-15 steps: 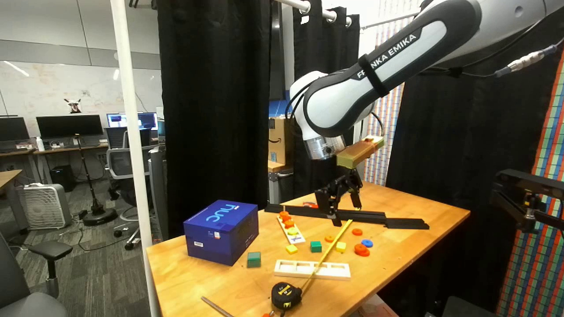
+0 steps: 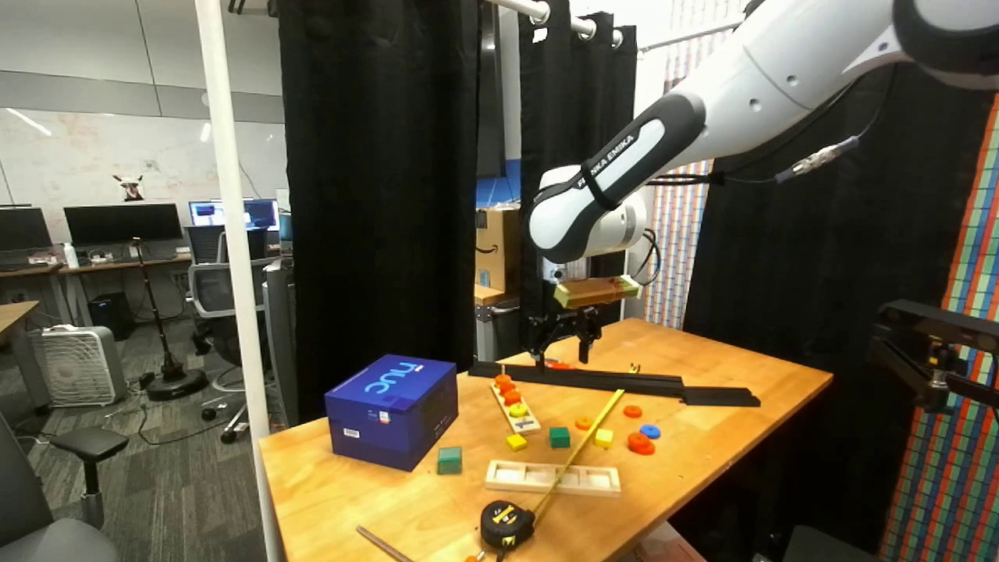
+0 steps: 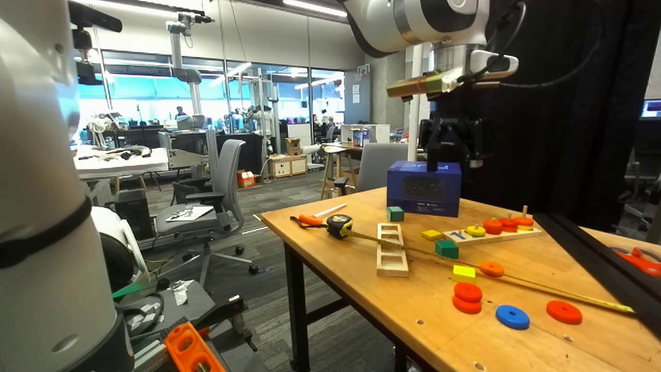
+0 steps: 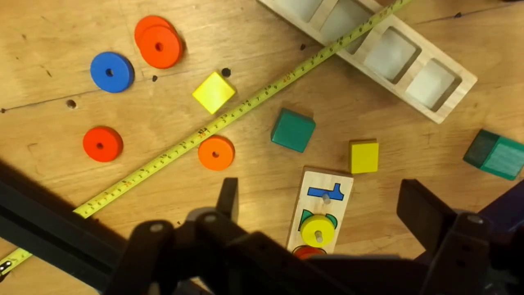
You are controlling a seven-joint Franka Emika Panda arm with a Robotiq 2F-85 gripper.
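Note:
My gripper is open above the table, its two fingers wide apart and nothing held between them. In the wrist view the peg board (image 4: 302, 216) lies below the gap, with a yellow ring (image 4: 310, 228) on one peg and a red ring (image 4: 308, 251) partly hidden by the gripper. Loose on the table are a blue ring (image 4: 112, 72), an orange ring (image 4: 216, 153), a red ring apart (image 4: 102, 144) and two overlapping red rings (image 4: 159, 46). Green blocks (image 4: 293, 130) and yellow blocks (image 4: 364, 157) lie nearby. The wooden tray (image 3: 392, 272) has empty compartments.
A tape measure (image 2: 506, 524) has its yellow blade (image 4: 172, 156) stretched across the tray and table. The blue box (image 2: 391, 412) stands at one table edge. Black rails (image 2: 618, 380) run along the table's far part. Bare wood (image 2: 712, 365) shows beyond them.
In exterior view 1 the gripper has shifted left. The objects on the table look unmoved.

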